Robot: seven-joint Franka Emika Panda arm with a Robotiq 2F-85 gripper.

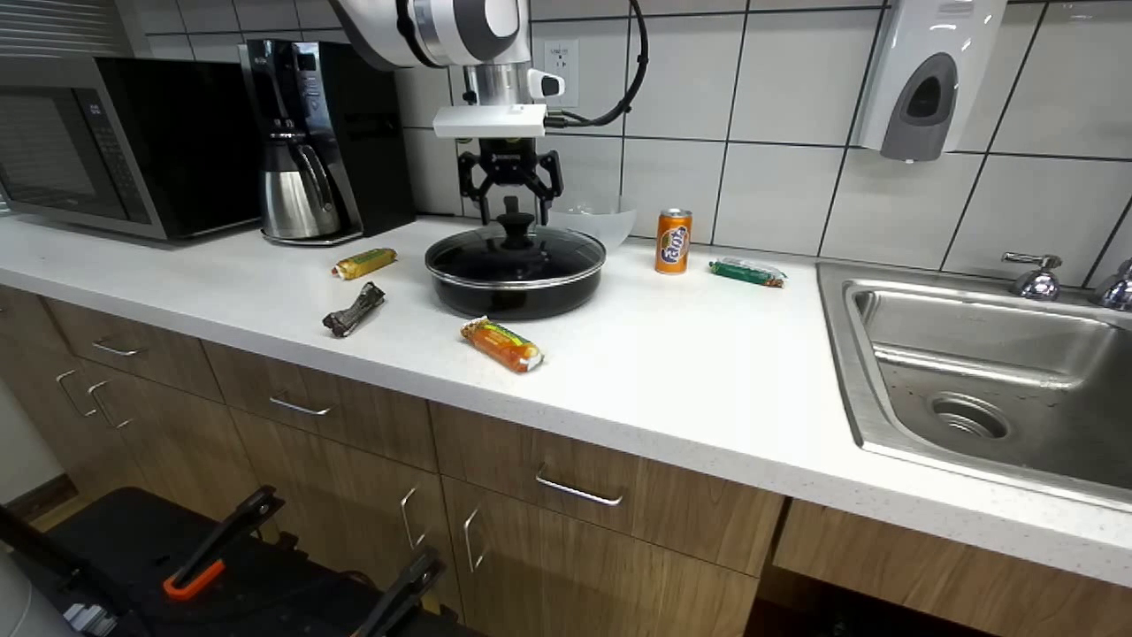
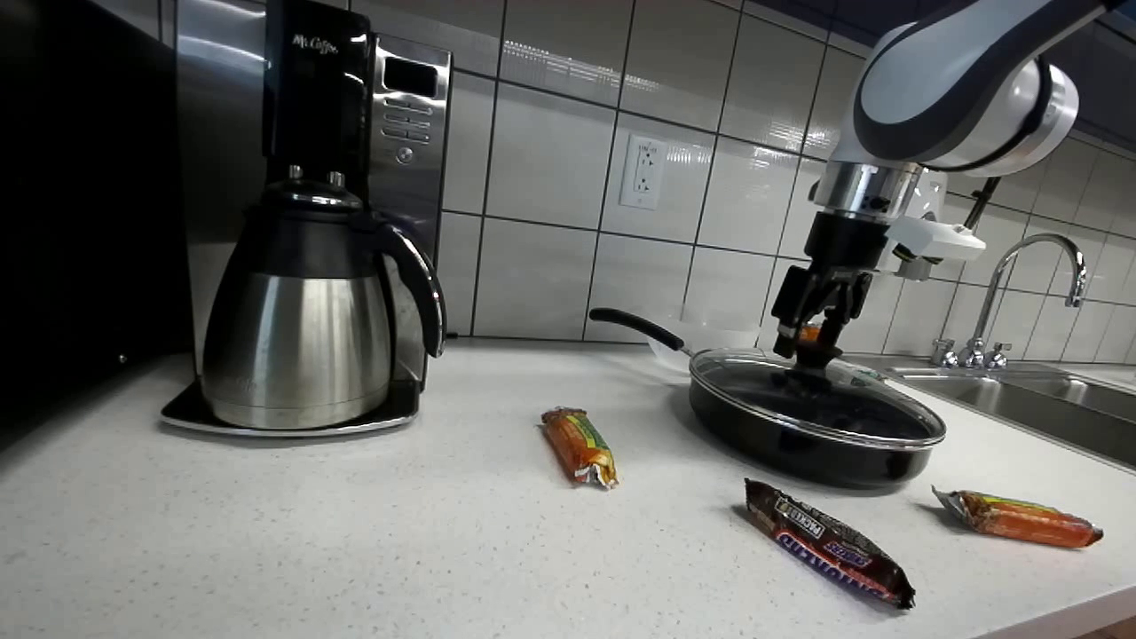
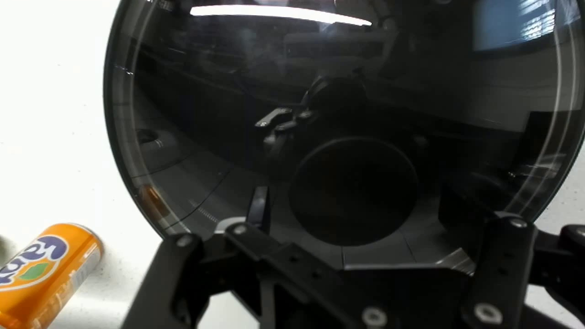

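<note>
A black pan (image 1: 517, 301) stands on the counter under a glass lid (image 1: 568, 253) with a silver metal rim. The lid's round black knob (image 1: 516, 227) rises from its middle. My gripper (image 1: 516, 217) points straight down over the lid and is open, its fingertips low on either side of the knob's top. In the wrist view the knob (image 3: 353, 192) lies between the spread fingers, with a gap showing on both sides. From exterior view 2, the gripper (image 2: 811, 339) partly covers the knob, so contact there is hard to judge.
Wrapped bars lie around the pan: orange (image 1: 503, 345), dark brown (image 1: 355, 309), yellow (image 1: 363, 264) and green (image 1: 748, 272). A Fanta can (image 1: 673, 241) and a translucent bowl (image 1: 605, 221) stand behind. The pan's handle (image 2: 636, 326) points toward the wall. Clear counter extends toward the sink (image 1: 865, 425).
</note>
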